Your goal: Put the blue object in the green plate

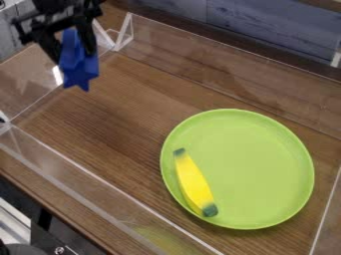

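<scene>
At the upper left, my black gripper is shut on the blue object, which hangs from it above the wooden surface. The object's upper part is hidden between the dark fingers. A large round green plate lies at the lower right, well away from the gripper. On the plate's left side rests a yellow object with dull green ends.
Clear plastic walls border the wooden surface along the left and back. A white wire-like piece stands near the back-left corner. Bare wood stretches between the gripper and the plate.
</scene>
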